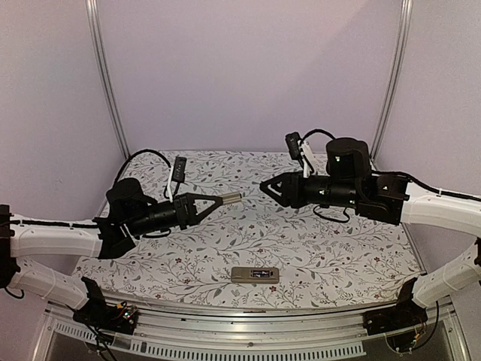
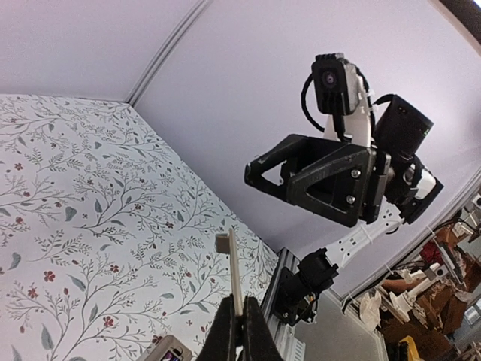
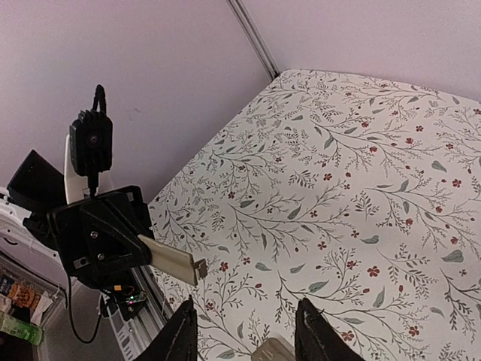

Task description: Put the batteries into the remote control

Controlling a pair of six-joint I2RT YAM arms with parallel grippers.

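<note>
A beige remote control (image 1: pixel 240 274) lies on the table near the front centre, its dark compartment at the right half; it peeks into both wrist views at the bottom. My left gripper (image 1: pixel 218 201) is raised and shut on a thin beige piece (image 1: pixel 233 198), likely the battery cover, which points right with a small tab at its free end in the right wrist view. My right gripper hangs in the air to the right of that piece, fingers apart, with nothing seen between them.
The floral table (image 1: pixel 173 256) is otherwise clear. Pale walls stand at the back and sides, and a metal rail (image 1: pixel 225 323) runs along the front edge.
</note>
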